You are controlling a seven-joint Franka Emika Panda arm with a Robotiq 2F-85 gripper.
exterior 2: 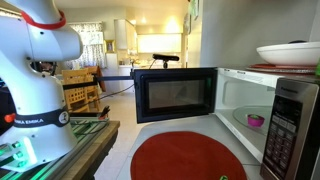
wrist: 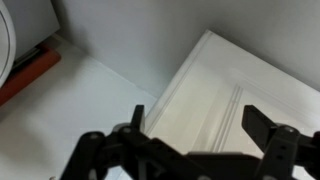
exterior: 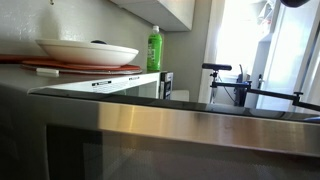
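In the wrist view my gripper shows along the lower edge, its dark fingers standing wide apart with nothing visible between them. A pale panel with straight lines (wrist: 215,100) lies beyond it. The arm (exterior 2: 40,75) fills the left side of exterior view 2; its gripper is out of frame there. A microwave (exterior 2: 288,120) stands at the right with its dark door (exterior 2: 174,93) swung open. Inside, a small pink and green cup (exterior 2: 254,120) rests on the turntable. On the counter in front lies a round red mat (exterior 2: 185,157).
A white bowl (exterior: 88,53) sits on a red mat on top of the microwave. Behind it is a green bottle (exterior: 155,50). The open door juts out over the counter (exterior 2: 150,130). A small green object (exterior 2: 223,177) shows at the bottom edge.
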